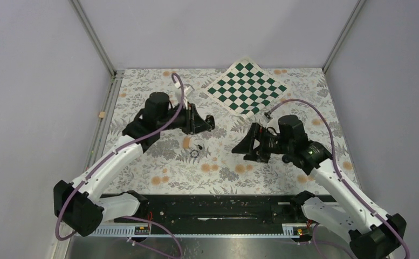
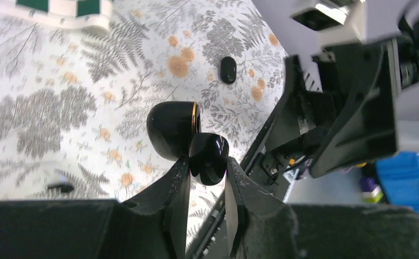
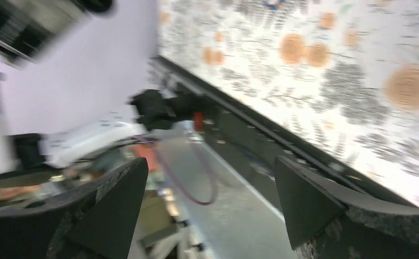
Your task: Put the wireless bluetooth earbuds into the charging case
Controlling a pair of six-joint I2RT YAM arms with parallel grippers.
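In the left wrist view my left gripper is shut on a glossy black charging case, holding it at the fingertips; its lid stands open. From above, that case shows as a small dark shape at the end of the left gripper, raised over the cloth. My right gripper stands apart to the right of the case. Its widely spread fingers have nothing between them in the right wrist view. Whether any earbud sits in the case cannot be seen clearly.
The flowered cloth is mostly bare. A black oval object lies on it. A small dark item and a ring-shaped one lie below the left gripper. Behind is a green checkerboard.
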